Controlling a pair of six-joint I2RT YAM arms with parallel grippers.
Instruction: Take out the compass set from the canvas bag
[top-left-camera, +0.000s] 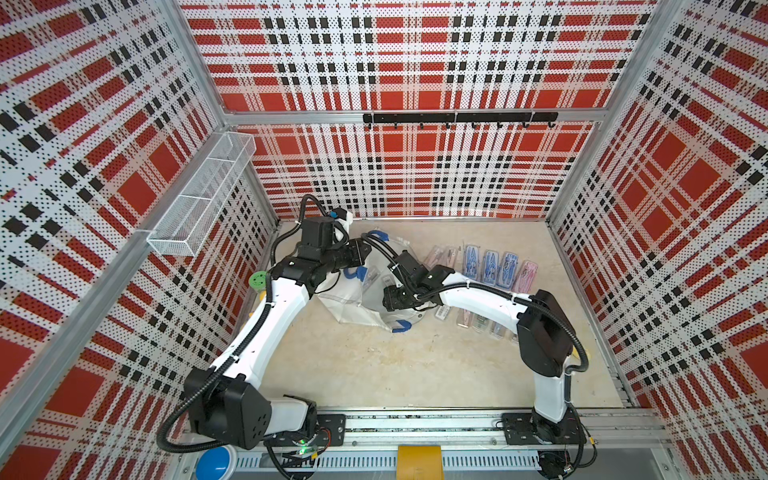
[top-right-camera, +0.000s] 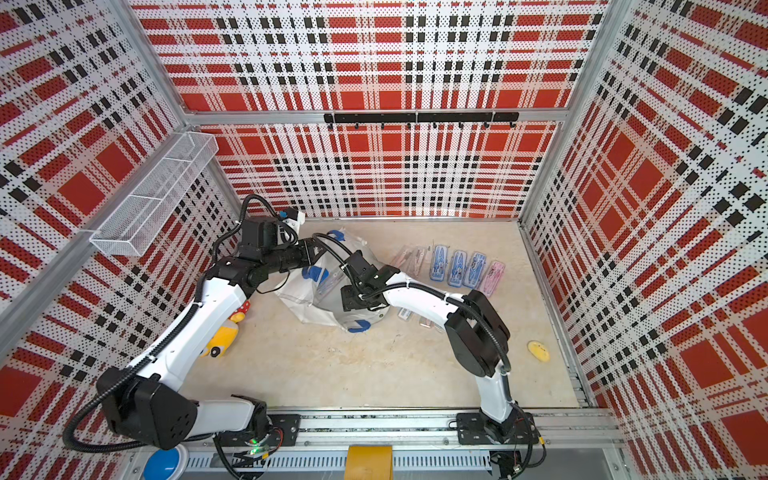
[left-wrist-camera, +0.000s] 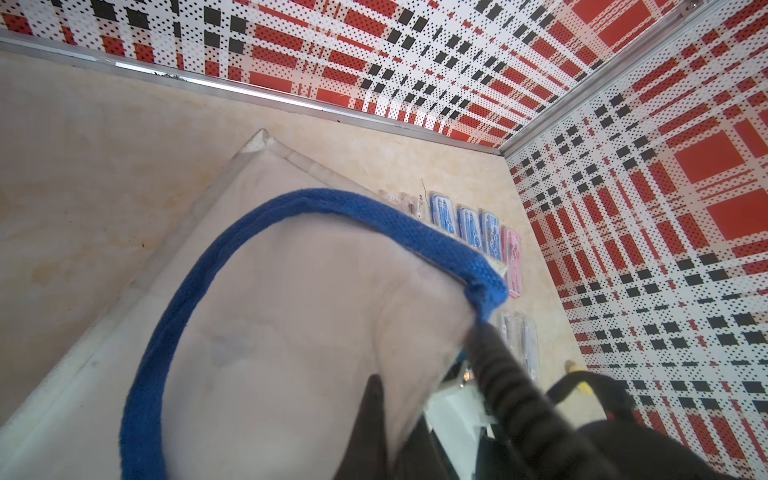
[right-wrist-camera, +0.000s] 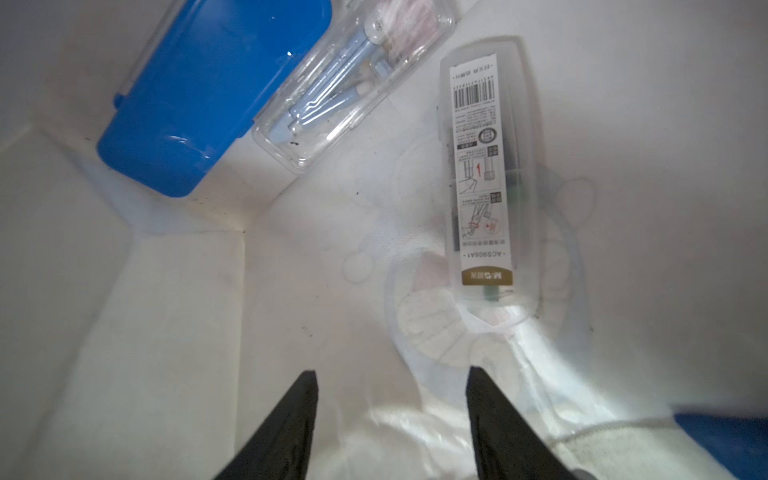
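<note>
The white canvas bag (top-left-camera: 344, 308) with blue handles lies open mid-table. My left gripper (top-left-camera: 360, 254) is at its upper left; in the left wrist view bag cloth runs into the shut fingers. Inside the bag, the right wrist view shows a clear compass set (right-wrist-camera: 349, 88), a blue case (right-wrist-camera: 204, 88) and a translucent case (right-wrist-camera: 488, 176) with a white label. My right gripper is over the bag's interior, fingers apart, nothing between them.
Rows of blue and pink cases (top-right-camera: 457, 268) lie right of the bag. A yellow object (top-right-camera: 538, 350) lies at the right, plush toys at the left. The front table is clear.
</note>
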